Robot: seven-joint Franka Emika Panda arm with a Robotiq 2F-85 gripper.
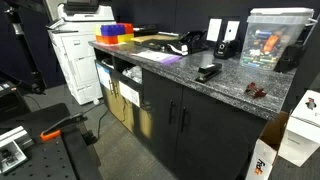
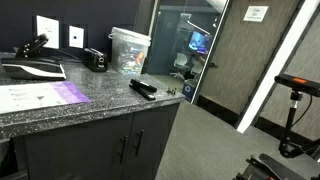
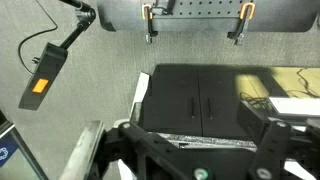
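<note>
My gripper is at the bottom of the wrist view, its fingers wide apart and nothing between them. It faces down towards the grey floor and the top of a dark cabinet front, away from the counter's objects. On the speckled counter (image 1: 225, 85) lies a black stapler (image 1: 207, 73), also visible in exterior view 2 (image 2: 142, 90). A small reddish-brown item (image 1: 255, 90) rests nearer the counter's end. Behind them stands a clear lidded tub (image 1: 272, 42) with colourful contents. The gripper cannot be made out in either exterior view.
Red, yellow and blue blocks (image 1: 114, 33) sit at the counter's far end. A printed sheet (image 2: 40, 95) lies flat on the counter. White boxes (image 1: 298, 135) stand beside its near end. Open floor (image 2: 215, 130) lies between counter and door.
</note>
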